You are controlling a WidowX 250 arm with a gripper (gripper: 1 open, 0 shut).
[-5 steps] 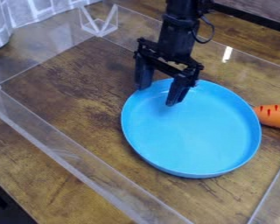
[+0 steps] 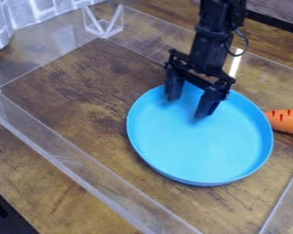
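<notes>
My black gripper [image 2: 190, 94] reaches down from the top to the far rim of a round blue plate [image 2: 198, 143]. Its two dark fingers stand apart over the back part of the plate, and I see nothing clearly between them. Whether the fingertips touch the plate I cannot tell.
An orange toy carrot [image 2: 287, 122] lies at the right, beside the plate. A white object [image 2: 103, 20] is at the back left, with clear plastic at the top-left corner. The wooden table [image 2: 63, 91] is bare to the left.
The gripper has moved to the right along the plate's far rim, and its fingers look about as far apart as before. The plate and carrot are in the same places.
</notes>
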